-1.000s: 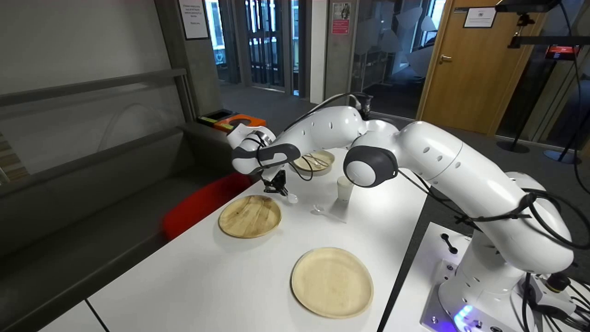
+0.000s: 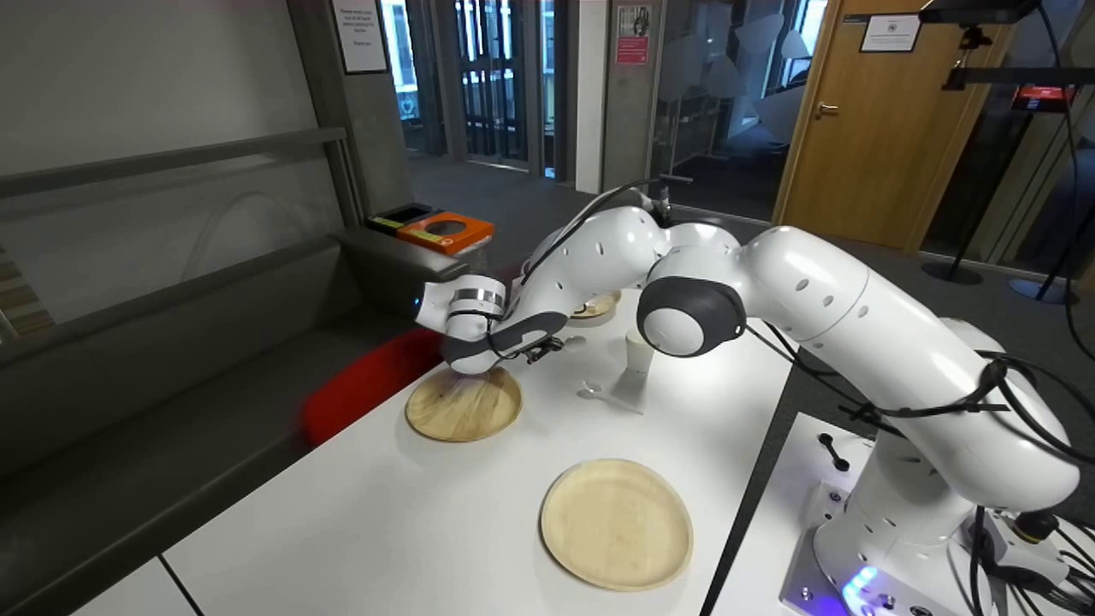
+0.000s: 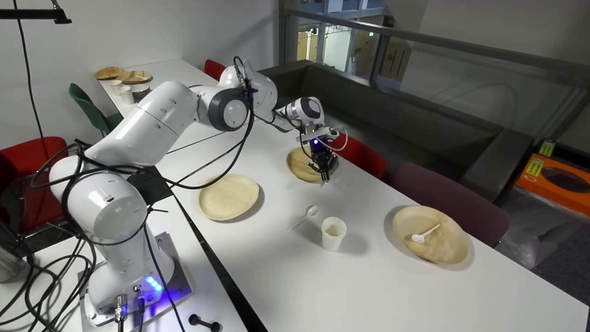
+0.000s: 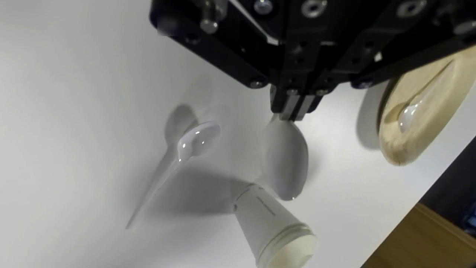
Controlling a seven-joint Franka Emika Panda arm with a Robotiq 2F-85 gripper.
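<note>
A white plastic spoon (image 4: 285, 160) juts out bowl first from my gripper, whose fingertips are shut on its thin end. In exterior view 1 the gripper (image 2: 552, 347) is over the table by the wooden plate (image 2: 464, 406), and the spoon's pale bowl (image 2: 575, 340) shows just beyond it. My gripper (image 3: 325, 177) points downward in exterior view 2. Another white spoon (image 4: 199, 140) lies on the table beside a white cup (image 4: 270, 219). A third spoon (image 3: 426, 233) rests in a pale plate (image 3: 412, 221).
An empty pale plate (image 2: 616, 524) sits at the near end of the white table (image 2: 411, 513). The upright cup (image 3: 334, 234) stands close to the loose spoon (image 3: 303, 217). Red chairs and a grey sofa line the far edge.
The gripper has turned and swung toward the cup side, carrying the spoon with it. The forearm's end has come down over the wooden plate's far edge in exterior view 1.
</note>
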